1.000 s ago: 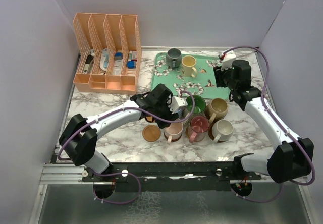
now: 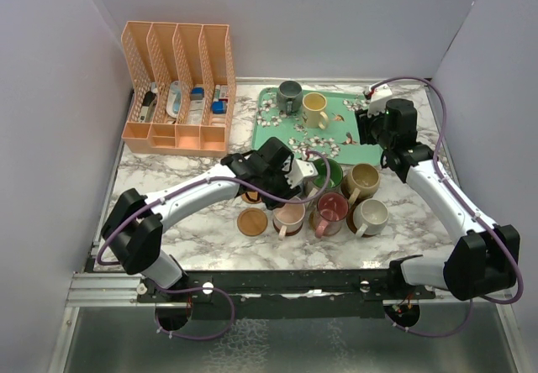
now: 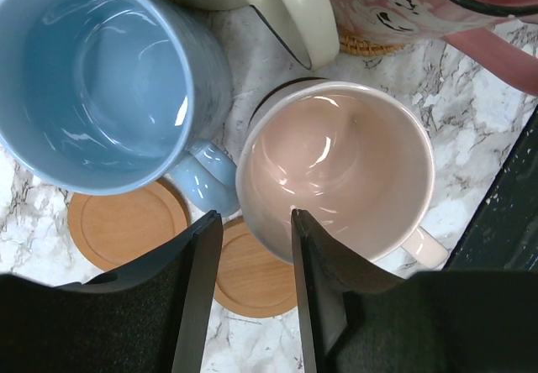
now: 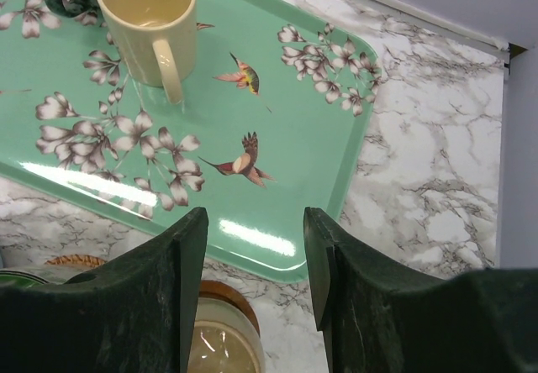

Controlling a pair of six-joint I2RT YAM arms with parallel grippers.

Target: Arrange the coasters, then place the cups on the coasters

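Note:
In the left wrist view a pale pink cup [image 3: 336, 171] fills the centre, with a blue cup [image 3: 101, 70] at upper left and bare wooden coasters [image 3: 126, 222] below them. My left gripper is over the near rim of the pink cup, its fingers part open with no object visibly gripped. From above, a coaster [image 2: 252, 222] lies left of the pink cup [image 2: 290, 222]; the blue cup is mostly hidden by the arm. My right gripper hangs open above the right end of the green tray [image 4: 269, 180].
Green, red, tan and white cups stand packed right of the pink one. The tray holds a grey cup [image 2: 288, 96] and yellow cup [image 2: 315, 109]. An orange divided caddy [image 2: 176, 138] sits back left. Marble at front left is clear.
My left arm has shifted very slightly near the pink cup. The right arm and the cups look unchanged.

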